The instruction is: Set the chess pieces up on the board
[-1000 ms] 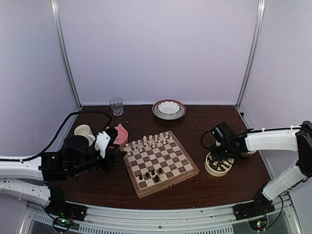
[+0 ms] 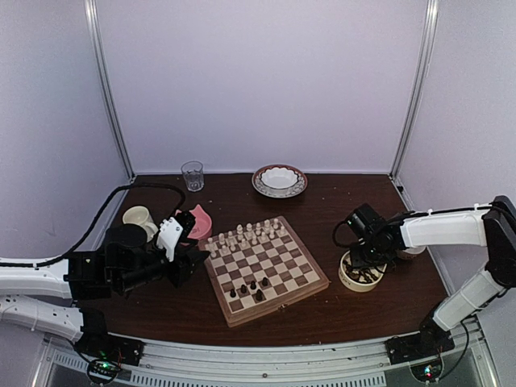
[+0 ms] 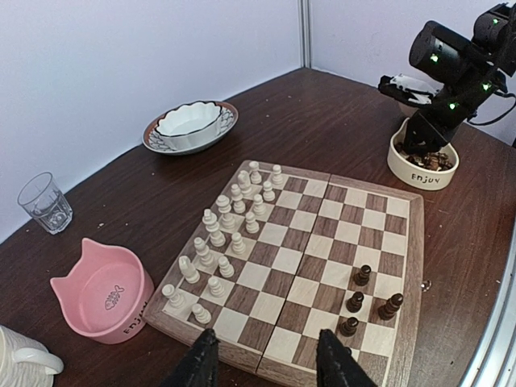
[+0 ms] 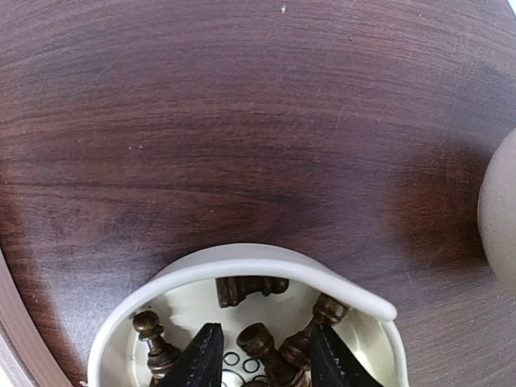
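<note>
The wooden chess board [image 2: 264,270] lies mid-table, turned at an angle. Two rows of white pieces [image 3: 216,234] stand along its far-left side. Several dark pieces [image 3: 355,301] stand near the opposite side, at the end closest to the left arm. More dark pieces [image 4: 270,355] lie jumbled inside the cream bowl [image 4: 234,270] right of the board. My right gripper is over that bowl, its fingers parted, with a dark piece showing below the gap. Left of the board, my left gripper hangs with its fingers apart and nothing between them.
A pink bowl [image 3: 103,294] and a white mug [image 3: 24,359] stand left of the board. At the back are a glass [image 2: 193,176] and a patterned plate [image 2: 258,185] with a white dish [image 2: 280,177]. Table to the right of the plate is clear.
Over the cream bowl, the right gripper and forearm have shifted only slightly. The left arm and the pieces on the board look the same.
</note>
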